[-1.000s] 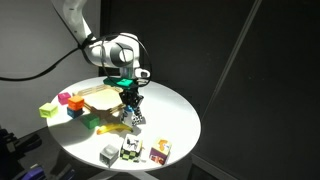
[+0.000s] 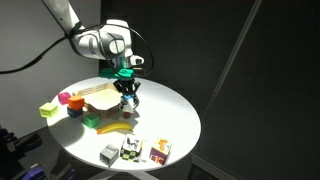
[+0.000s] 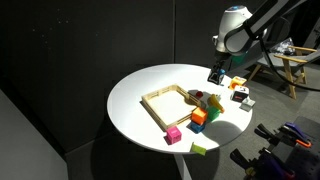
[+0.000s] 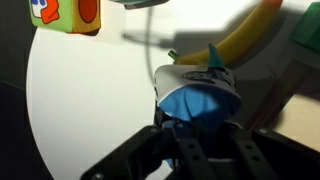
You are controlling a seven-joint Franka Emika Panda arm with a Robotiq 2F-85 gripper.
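Note:
My gripper is shut on a blue and white toy [image 4: 200, 90], which looks like a shark with a teal fin. The toy hangs from the fingers above the white round table [image 2: 175, 110]. In exterior view 1 the gripper [image 2: 128, 90] is near the middle of the table, with the toy [image 2: 128, 103] below it. Exterior view 2 places the gripper [image 3: 214, 78] past the tray's right side. The dark fingers cover part of the toy in the wrist view.
A yellow banana [image 2: 115, 127] lies in front of the toy. Behind is a shallow wooden tray [image 3: 170, 107]. Coloured blocks, among them green [image 2: 92, 121] and orange [image 2: 64, 98], stand at the left. Patterned cubes [image 2: 132, 149] line the front edge. The table's right side is clear.
The gripper and the toy have risen and shifted slightly left in exterior view 1. The banana and blocks have stayed in place.

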